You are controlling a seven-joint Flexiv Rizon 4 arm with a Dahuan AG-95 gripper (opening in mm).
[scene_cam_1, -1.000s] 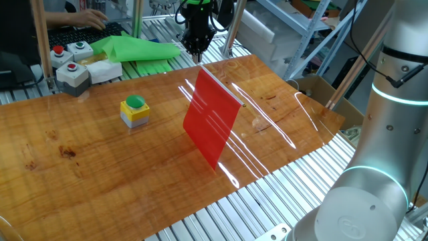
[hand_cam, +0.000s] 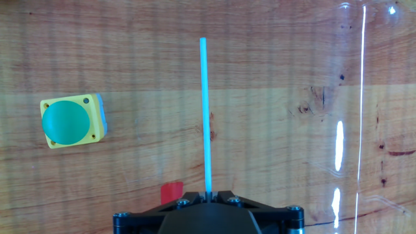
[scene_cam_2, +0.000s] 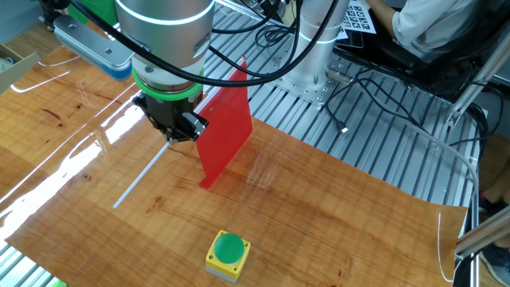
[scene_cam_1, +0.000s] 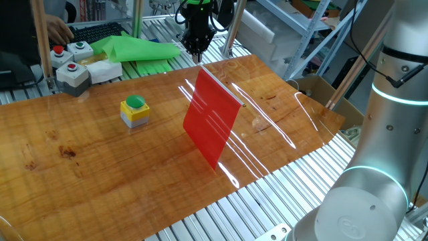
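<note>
My gripper is shut on a thin white stick, which points straight ahead from the fingers in the wrist view. A red sheet hangs from the stick's other part like a flag, its face slanting down towards the table. In exterior view 2 the red sheet shows behind the black gripper, while the bare end of the stick sticks out on the opposite side. Only a small corner of the red sheet is visible beside the fingers in the wrist view.
A yellow box with a green button stands on the wooden tabletop, clear of the flag. Several white-and-grey button boxes and a green cloth lie at the far edge. Around the yellow box the wood is bare.
The arm, flag and button box have kept their places. Only a person's hand at the keyboard in the back left has shifted a little to the left.
</note>
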